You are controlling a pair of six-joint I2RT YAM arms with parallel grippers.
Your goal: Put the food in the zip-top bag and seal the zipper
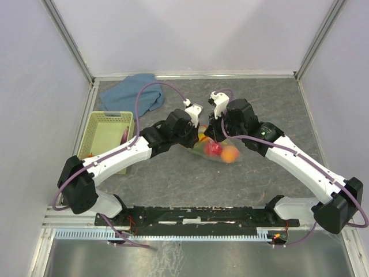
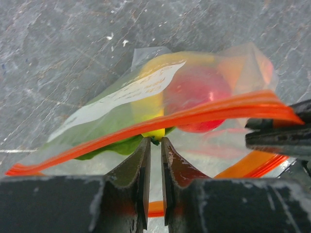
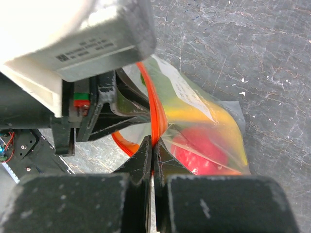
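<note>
The clear zip top bag (image 3: 187,94), with its orange zipper edge (image 2: 194,115), lies mid-table, its mouth parted. Inside are a yellow banana-like food (image 2: 148,109), a red round food (image 2: 197,92), an orange round food (image 1: 229,154) and something green (image 2: 119,146). My left gripper reaches into the mouth, its fingertips closed at the dark-tipped end of the yellow food. On the zipper edge, at the opposite end of the mouth, my right gripper is shut, pinching the rim. The top view hides both sets of fingertips behind the arms.
A pale green basket (image 1: 83,141) stands at the left, holding a purplish item (image 1: 124,136) and a little red at its lower edge. Behind it lies a blue cloth (image 1: 135,95). Both wrists are close together over the bag; the table's right side is clear.
</note>
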